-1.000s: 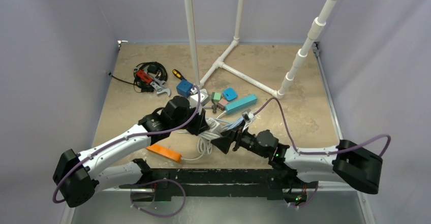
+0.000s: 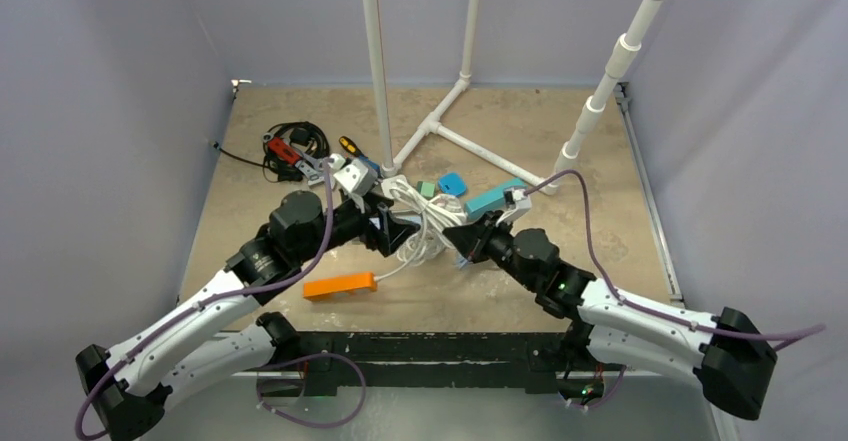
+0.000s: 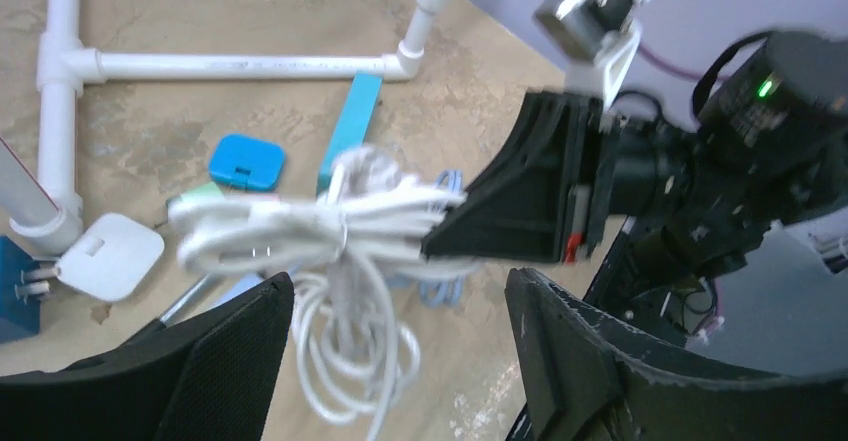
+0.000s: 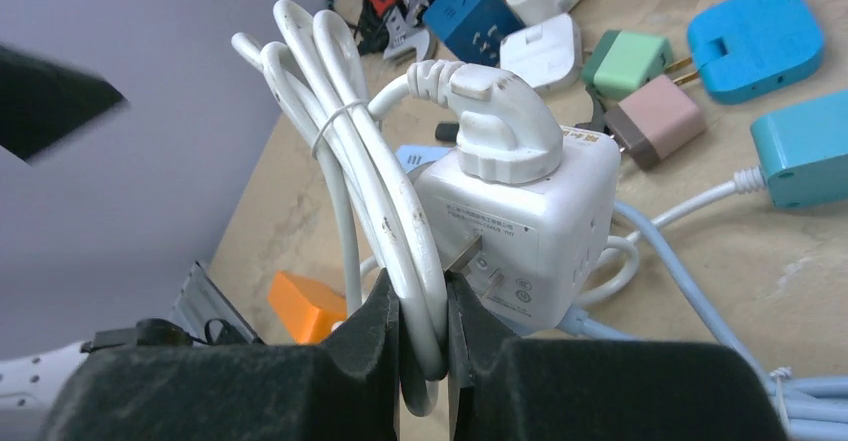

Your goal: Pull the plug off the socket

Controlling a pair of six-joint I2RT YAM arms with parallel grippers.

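Observation:
My right gripper is shut on a tied bundle of white cable (image 4: 375, 181). Just beyond it in the right wrist view is a white block socket (image 4: 565, 221), with the white plug (image 4: 510, 126) seated on its top. Metal prongs stick out of the block's near face beside my fingertips. My left gripper has its fingers spread with nothing between them, apart from the cable. In the left wrist view the raised bundle (image 3: 320, 226) is blurred, and the plug cannot be made out clearly.
An orange power strip (image 2: 340, 287) lies front left, a teal one (image 2: 493, 197) behind the right gripper. Blue (image 4: 757, 41), green (image 4: 630, 63) and pink (image 4: 655, 121) blocks and a white adapter (image 4: 542, 51) lie nearby. White pipes (image 2: 485, 151) stand behind. The right side of the table is clear.
Both grippers were close together at the white cable; the left has since opened and drawn back. The right gripper has moved right and away from the front edge with the bundle, and the orange strip has shifted right.

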